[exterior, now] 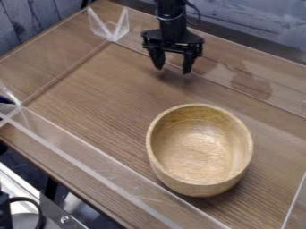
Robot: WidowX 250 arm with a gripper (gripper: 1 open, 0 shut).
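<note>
A black robot arm reaches down from the top centre of the camera view, its gripper [173, 61] hanging low over the wooden table [84, 98] with two dark fingers spread apart. Nothing shows between them. A large round tan bowl [199, 152] stands in the lower right of the table.
Clear plastic edging runs along the table's left side and lower edge. A dark cable [24, 215] lies at the bottom left corner. The middle and left of the table are bare.
</note>
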